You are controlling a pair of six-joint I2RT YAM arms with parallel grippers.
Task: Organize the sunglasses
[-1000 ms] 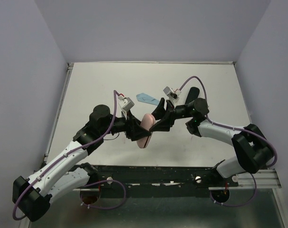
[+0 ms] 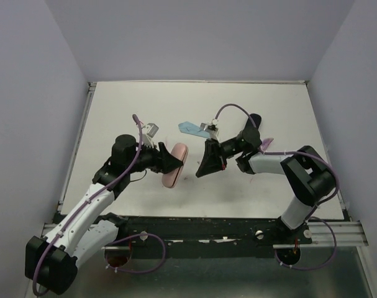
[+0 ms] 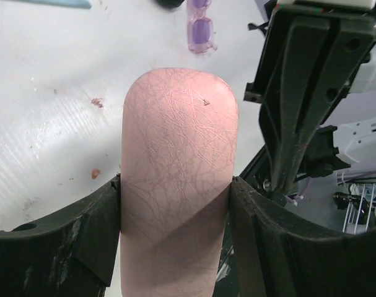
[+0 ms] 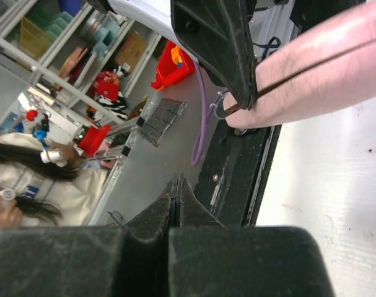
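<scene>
In the top view my left gripper (image 2: 171,164) is shut on the pink glasses case (image 2: 176,172), gripped across its middle above the table's left-centre. Seen from the left wrist, the case (image 3: 178,136) lies lengthwise between both fingers. A narrow dark seam runs along its edge in the right wrist view, where a left finger presses the case (image 4: 330,77). My right gripper (image 2: 202,172), apart from the case to its left, is shut with nothing between its fingertips. Purple-lensed sunglasses (image 3: 201,32) lie on the table, partly behind the right arm in the top view.
A light blue cloth (image 2: 194,129) lies flat behind the grippers. A black elongated case (image 2: 254,120) rests at the back right, partly hidden by the right arm. The white table's back left (image 2: 129,105) is clear.
The right gripper was at the case and has come away from it, now shut. My left gripper has carried the case left and slightly back. The sunglasses show more clearly now.
</scene>
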